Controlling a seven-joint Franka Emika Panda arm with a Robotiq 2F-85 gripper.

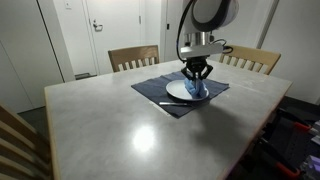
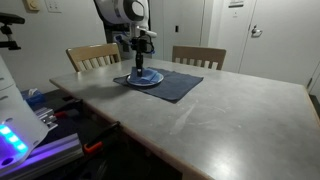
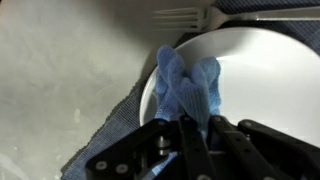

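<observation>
A light blue cloth is bunched between the fingers of my gripper, with folds standing up past the fingertips in the wrist view. Beneath it lies a white plate; the cloth is over the plate's near side and seems to touch it. In exterior view 1 the gripper points down over the right part of the plate, and the blue cloth hangs below it.
Under the plate is a dark blue placemat. A fork lies beside the plate. Chairs stand around the white table, whose left half is bare.
</observation>
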